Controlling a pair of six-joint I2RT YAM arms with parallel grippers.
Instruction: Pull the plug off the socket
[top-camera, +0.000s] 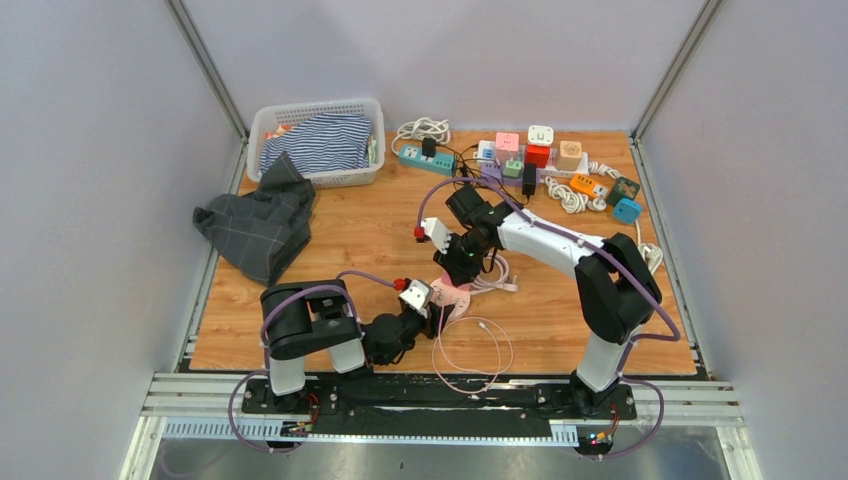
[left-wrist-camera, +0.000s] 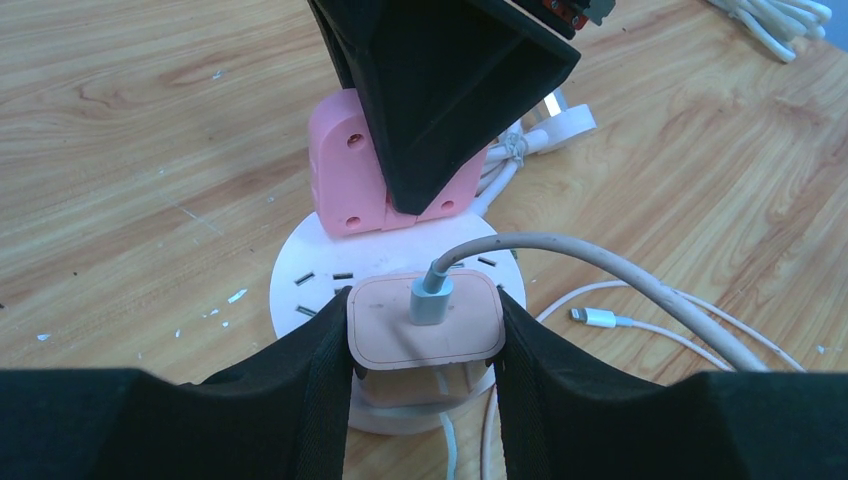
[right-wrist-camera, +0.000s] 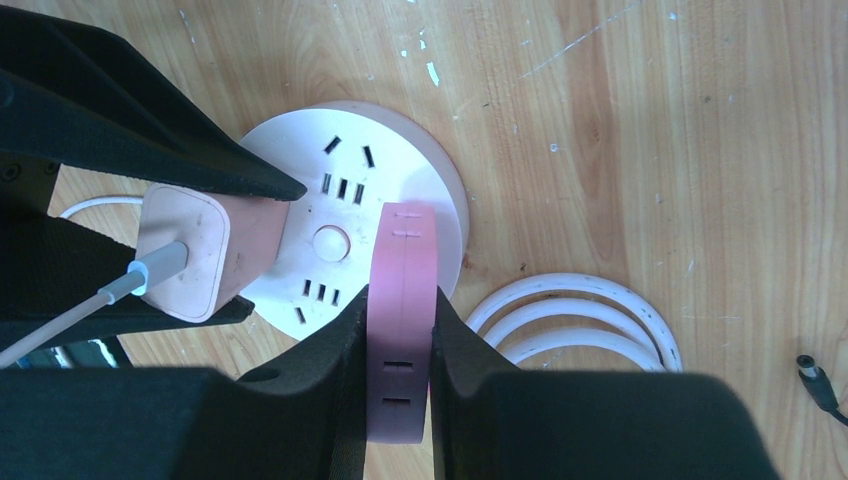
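Note:
A round pale socket disc (right-wrist-camera: 320, 210) with several slots lies on the table, a pink upright block (right-wrist-camera: 402, 320) at its edge. My right gripper is shut on that block. Opposite it sits a pale pink plug (left-wrist-camera: 425, 318), a light cable (left-wrist-camera: 590, 262) running out of its end. My left gripper is shut on the plug's sides. The plug's inner face is at the disc's slotted face; whether its prongs are in the slots cannot be told. From above, both grippers partly cover the socket (top-camera: 450, 298).
A coiled white cord (top-camera: 494, 272) lies right of the socket; a thin loose cable (top-camera: 508, 352) loops in front. Power strips and cubes (top-camera: 538, 155) crowd the back right. A basket (top-camera: 345, 177) and dark cloth (top-camera: 258, 225) occupy the left. The table's left middle is clear.

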